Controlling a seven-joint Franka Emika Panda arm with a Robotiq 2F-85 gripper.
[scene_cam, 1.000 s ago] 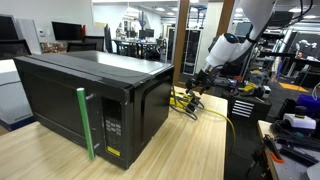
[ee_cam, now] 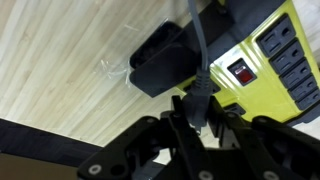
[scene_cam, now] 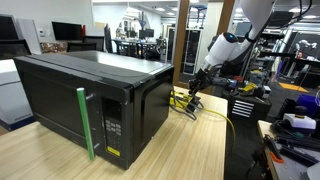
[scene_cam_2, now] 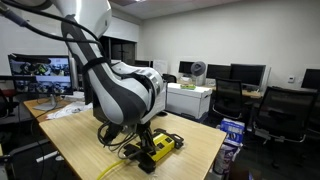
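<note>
In the wrist view a grey plug on a grey cable lies over a black adapter block and a yellow power strip with black sockets. The end of the plug reaches between the fingers of my gripper, which stand apart on either side of it; whether they touch it is hard to tell. A red switch sits on the strip close by. Exterior view 2 has the arm bent low over the yellow strip on the table, the fingers mostly hidden.
A large black microwave with a green handle fills the left of exterior view 1. Yellow cord trails from the strip toward the table edge. Bare wooden table top lies in front of the microwave.
Across exterior view 1 the arm stays over the power strip, with at most a slight shift at the gripper. Nothing else has visibly moved.
</note>
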